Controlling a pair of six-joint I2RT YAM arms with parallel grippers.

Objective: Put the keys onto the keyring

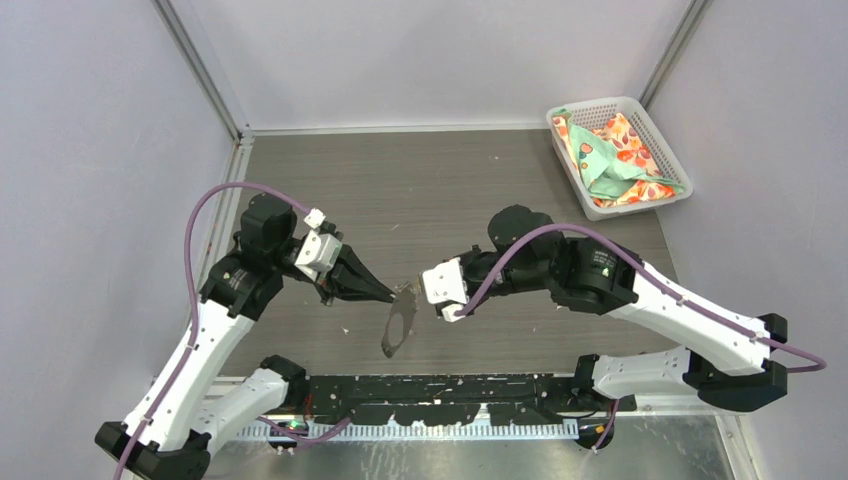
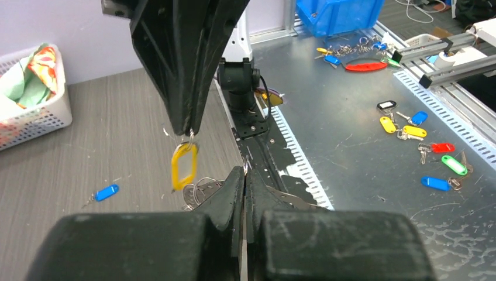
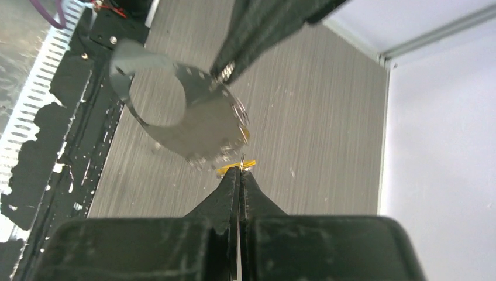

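Note:
A thin grey metal plate with an oval opening, likely the keyring, hangs from my left gripper, which is shut on its corner. Wire loops show along its edge in the left wrist view. Across from it, my right gripper is shut on the small ring of a yellow key tag, which dangles below the tips. In the right wrist view the yellow tag shows at these tips, close to the plate. From these views I cannot tell whether ring and plate touch.
A blue key tag lies on the wooden floor. Several coloured tags with keys, such as a red one, lie on the metal table. A white basket with patterned cloth stands at the back right. The back floor is clear.

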